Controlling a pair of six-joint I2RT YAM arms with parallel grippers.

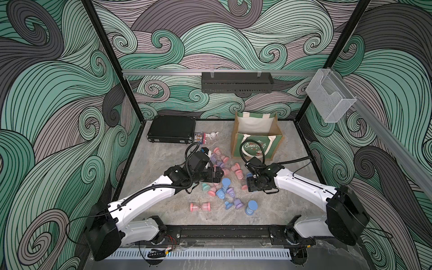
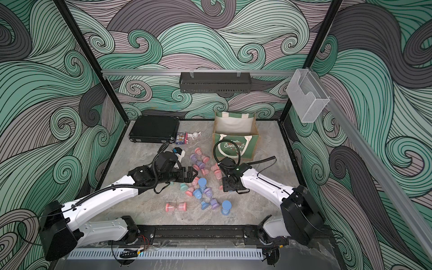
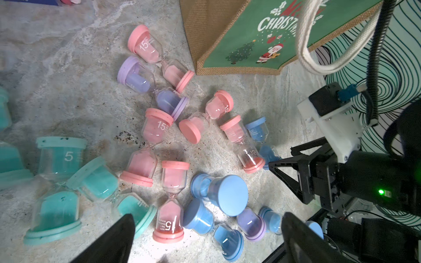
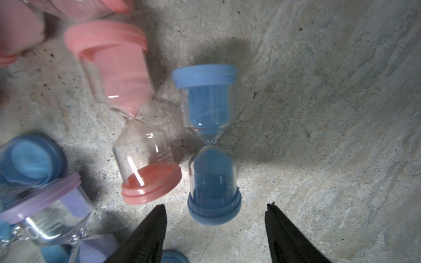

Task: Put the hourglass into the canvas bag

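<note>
In the right wrist view a blue hourglass (image 4: 212, 175) lies on the grey table, with its lower end reaching toward the gap of my open right gripper. Its fingers stand apart, not touching it. Close on its left lies a pink hourglass (image 4: 131, 114). My left gripper is open as well, above a cluster of pink, teal, blue and purple hourglasses; one is a pink hourglass (image 3: 171, 201). The canvas bag (image 1: 255, 146), green with a Christmas print, stands upright at the back right, open at the top.
A black case (image 1: 172, 129) sits at the back left, near a small box (image 1: 199, 138) and a white figurine (image 1: 212, 135). One pink hourglass (image 1: 199, 207) lies apart at the front. Table right of the blue hourglass is bare.
</note>
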